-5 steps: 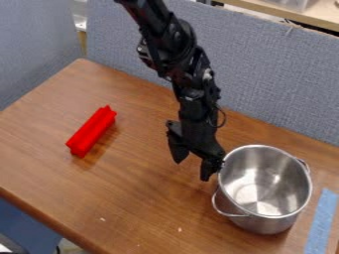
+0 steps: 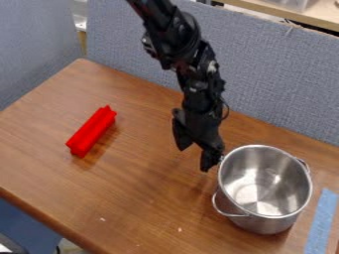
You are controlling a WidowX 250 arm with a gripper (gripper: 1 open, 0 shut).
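My black gripper (image 2: 196, 149) hangs low over the wooden table, just left of and behind a steel pot (image 2: 263, 190) at the right. Its fingers point down; the gap between them is hard to make out, and I cannot tell whether anything is between them. A red block (image 2: 91, 130) lies on the table at the left, apart from the gripper.
The middle and front of the wooden table (image 2: 146, 198) are clear. A light blue strip (image 2: 320, 220) runs along the right edge beside the pot. Grey padded walls border the back and left.
The gripper's fingers appear slightly closer together and a little higher than before. The pot and red block have not moved.
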